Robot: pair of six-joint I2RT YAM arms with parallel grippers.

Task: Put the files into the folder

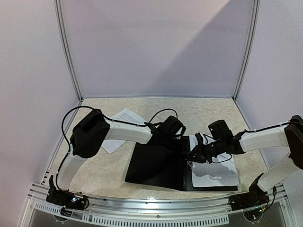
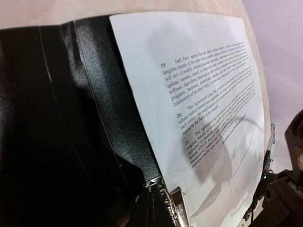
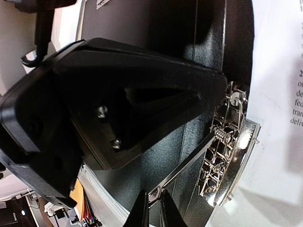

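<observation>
The black folder [image 1: 151, 170] lies open, with white printed sheets [image 1: 214, 175] on its right side. Its metal clip mechanism [image 3: 227, 156] sits along the sheets' left edge. My left gripper is over the clip, shut, with nothing visible between its fingers. My right gripper [image 1: 194, 156] is low at the clip; in the right wrist view its fingertips [image 3: 158, 208] are at the end of a metal lever [image 3: 182, 165]. I cannot tell whether they grip it.
A loose printed sheet [image 1: 123, 116] lies at the back left, partly under the left arm. The table's front left [image 1: 99, 175] is clear. Both arms crowd the folder's middle.
</observation>
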